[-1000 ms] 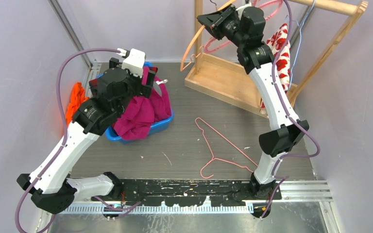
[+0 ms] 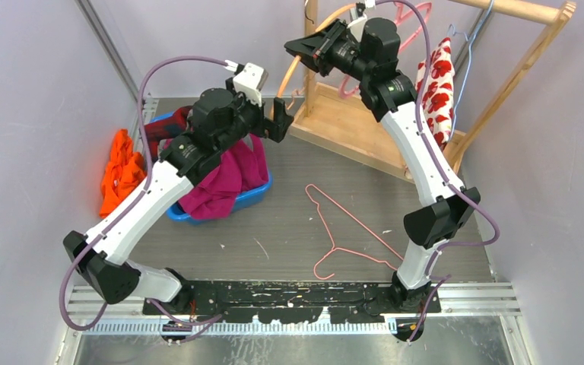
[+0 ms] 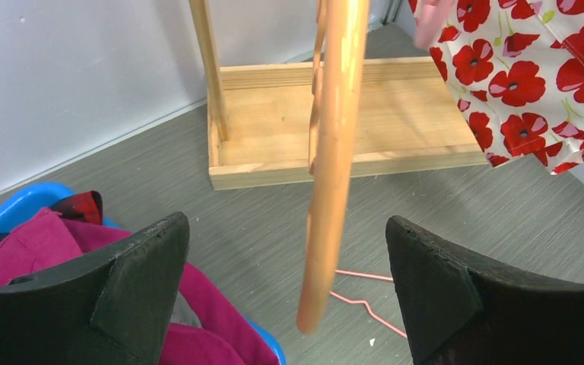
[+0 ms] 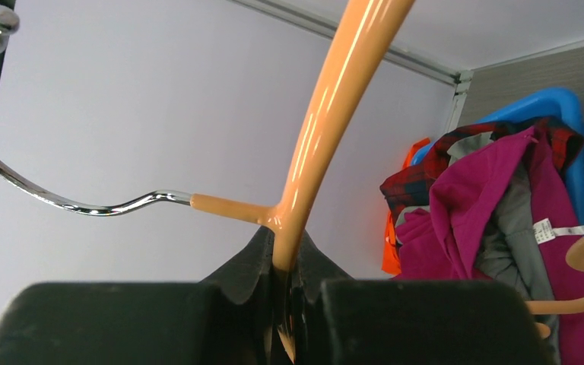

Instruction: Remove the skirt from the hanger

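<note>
My right gripper is shut on an orange hanger [image 4: 327, 99] near its metal hook, and no cloth hangs from it. In the left wrist view one end of this orange hanger [image 3: 331, 182] comes down between the spread fingers of my left gripper, which is open and appears apart from it. A white cloth with red poppies [image 2: 437, 99] hangs on the wooden rack at the right in the top view; whether it is the skirt I cannot tell. Magenta cloth [image 2: 232, 179] lies heaped in the blue basin [image 2: 251, 199].
The wooden rack [image 2: 342, 148] stands at the back right, with a pink hanger [image 2: 414, 23] near its bar and a light blue one. An empty pink hanger [image 2: 333, 247] lies on the floor. Orange cloth [image 2: 122, 173] rests left of the basin. Floor between basin and hanger is bare.
My left gripper has moved right, from above the basin to around the orange hanger's end. The right gripper has shifted a little left with the hanger.
</note>
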